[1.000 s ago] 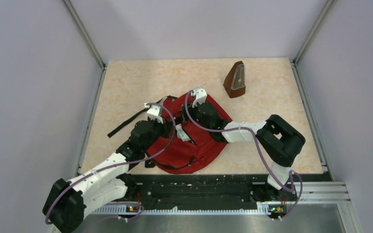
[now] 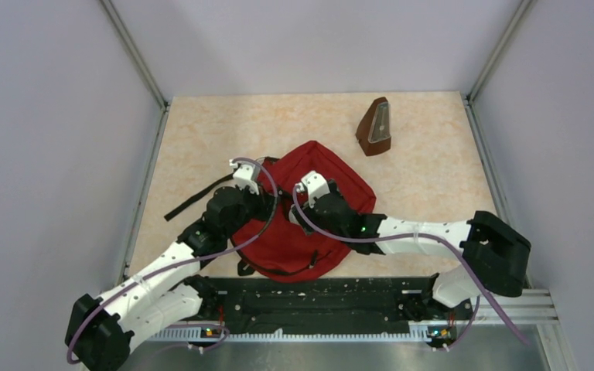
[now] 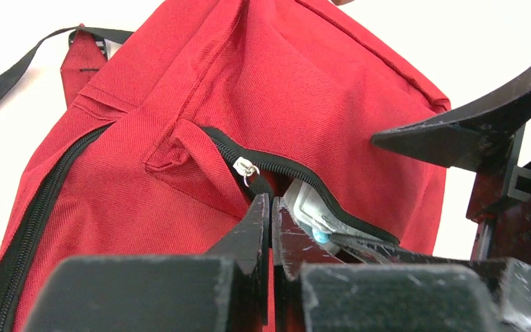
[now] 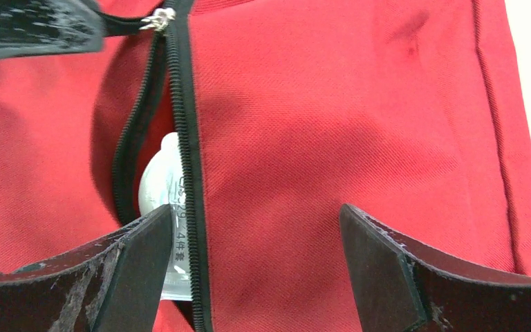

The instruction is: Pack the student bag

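The red bag [image 2: 274, 247] lies flat with a black zipper partly open [image 3: 297, 173]; a whitish item [image 4: 162, 180] shows inside the opening. My left gripper is shut at the zipper pull, whose dark tab disappears at its fingertips; in the right wrist view its tip is beside that pull [image 4: 159, 18]. My right gripper is open over the lower part of the opening, one finger at the whitish item and the other over red fabric, holding nothing.
A brown metronome-shaped object [image 2: 373, 126] stands at the back right of the pale tabletop [image 2: 433, 178]. Bare surface surrounds the bag at the back and on both sides; a black strap [image 2: 189, 201] trails left.
My right gripper has moved from the upper part of the bag down toward the front, over the opening. The bag has shifted slightly; my left arm has barely moved.
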